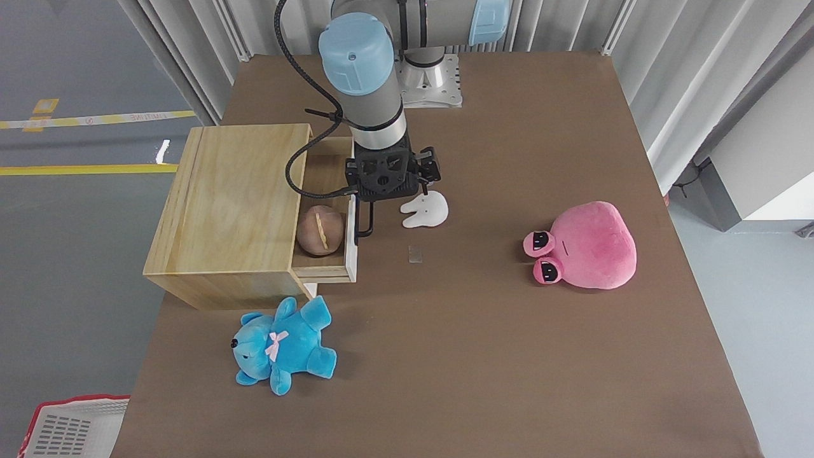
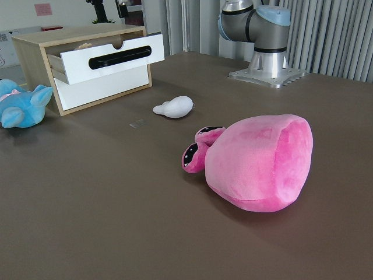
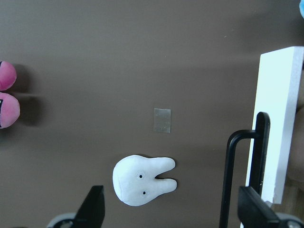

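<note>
My gripper hovers open above the front edge of the pulled-out drawer (image 1: 347, 259), its fingers spread wide in the wrist view with nothing seen held. The drawer has a white front and black handle (image 2: 119, 57); a brown round object (image 1: 317, 230) with a light stick-like piece lies inside. A small white plush (image 3: 137, 180) lies on the table just outside the drawer, below and beside the gripper. The wooden cabinet (image 1: 221, 206) stands at the left.
A blue bear (image 1: 301, 351) lies in front of the cabinet. A pink plush (image 1: 591, 248) lies to the right. A small clear square (image 3: 162, 121) lies near the white plush. The table (image 1: 534, 366) is otherwise clear.
</note>
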